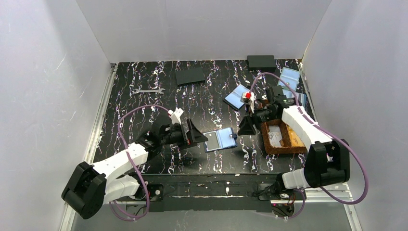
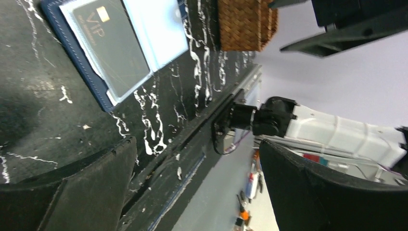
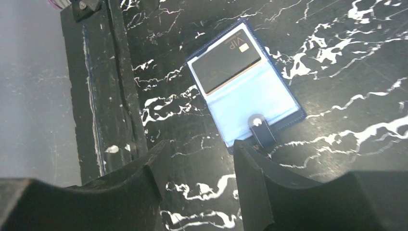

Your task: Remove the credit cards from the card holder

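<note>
An open card holder [image 1: 225,138] with a blue lining and navy edge lies on the marble table, a dark grey VIP card [image 2: 110,48] in its one half, a strap with a snap [image 3: 262,132] at the other end. My left gripper [image 1: 192,132] hovers just left of and over it, open and empty. My right gripper [image 1: 246,125] hangs open above the table just right of the holder, nothing between its fingers; in its wrist view the holder lies ahead of the fingertips.
A brown compartment box [image 1: 269,147] stands at the right. More blue holders [image 1: 238,95] lie behind. Two black slabs [image 1: 190,76] and a wrench [image 1: 149,91] are at the back. The table's front edge is close below the holder.
</note>
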